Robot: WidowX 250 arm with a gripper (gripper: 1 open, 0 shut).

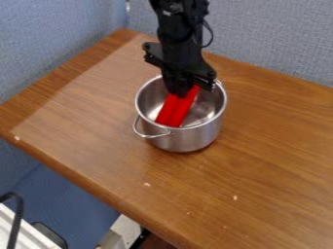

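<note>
A steel pot (pixel 196 134) with wire handles stands on the wooden table (pixel 260 185). A long red object (pixel 173 111) lies slanted inside it. My black gripper (pixel 182 86) reaches down into the back of the pot, over the upper end of the red object. Its fingertips are dark against the pot's interior, and whether they touch or hold the red object is unclear.
The table is bare to the right of the pot and to the left. Blue-grey padded walls (pixel 274 39) border the back and left. At the lower left, past the table edge, are cables and white parts.
</note>
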